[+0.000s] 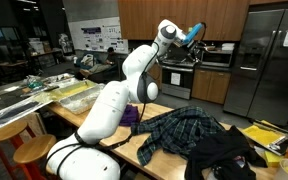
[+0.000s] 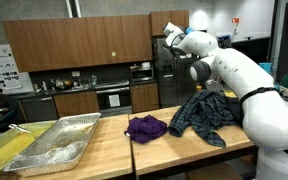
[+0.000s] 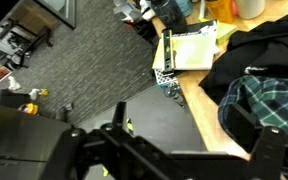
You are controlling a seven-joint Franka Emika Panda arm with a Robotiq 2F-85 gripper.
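Observation:
My gripper is open and empty in the wrist view, high above the floor beyond the table's edge. In exterior view 1 the arm's end is raised in front of the wooden cabinets, far from the cloths. A dark plaid cloth (image 1: 174, 132) lies crumpled across the table, with a black cloth (image 1: 220, 152) beside it. Toward the left sits a bunched purple cloth (image 2: 147, 128). The wrist view shows part of the black cloth (image 3: 259, 48) and the plaid cloth (image 3: 269, 100) at its right side.
Foil-like trays (image 2: 59, 143) stand on the table's left part in exterior view 2. Yellow items (image 1: 264, 135) crowd the other end. Bare wood (image 2: 174, 155) shows along the near edge. Stools (image 1: 31, 150) stand beside the table.

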